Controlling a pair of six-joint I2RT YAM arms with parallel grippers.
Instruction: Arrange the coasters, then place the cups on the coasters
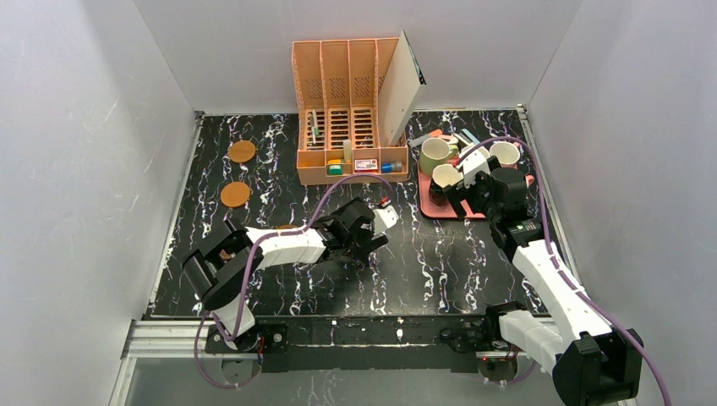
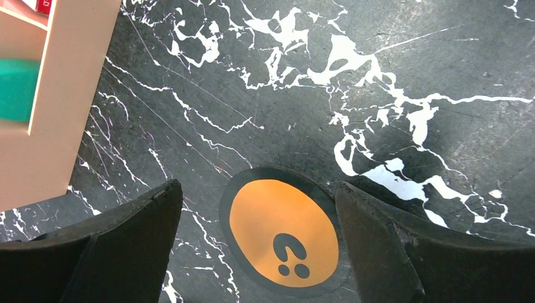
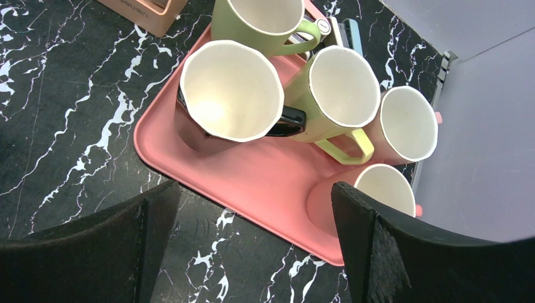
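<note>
In the left wrist view my left gripper is open above an orange coaster (image 2: 271, 218) with a dark rim, which lies flat on the dark marbled table. Nothing is held between its fingers. Over a pink tray (image 3: 233, 183), my right gripper also stands open and empty. Ahead of it on the tray are a dark cup (image 3: 233, 88) with a cream inside, a green cup (image 3: 268, 28) and a yellow-green cup (image 3: 344, 88). Two pink cups (image 3: 407, 123) stand at the right, one partly hidden by a finger.
Two brown coasters (image 1: 235, 194) lie at the left. An orange box (image 1: 309, 169) with compartments and a raised white lid (image 1: 404, 93) stands at the back. Front centre of the table is bare. Walls close in behind the tray's right side.
</note>
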